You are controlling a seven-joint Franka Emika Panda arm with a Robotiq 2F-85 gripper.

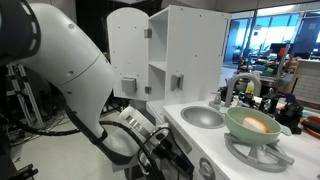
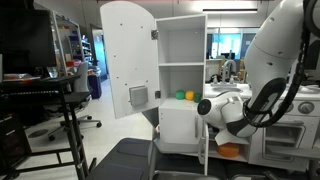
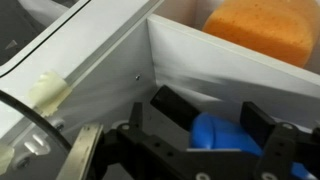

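In the wrist view, my gripper points down into a white-walled drawer or compartment, its dark fingers standing apart. A blue object lies low in that space, closer to the right finger; a gap separates it from the left one. Behind a white divider sits an orange object. In exterior view 1 the gripper is low beside the counter front, and the arm's dark parts hide most of its fingers. Exterior view 2 shows an orange item low in the cabinet under the arm.
A green bowl rests on the counter to the right of the sink. The tall white cabinet has its door swung wide. A short dark strip shows inside the compartment.
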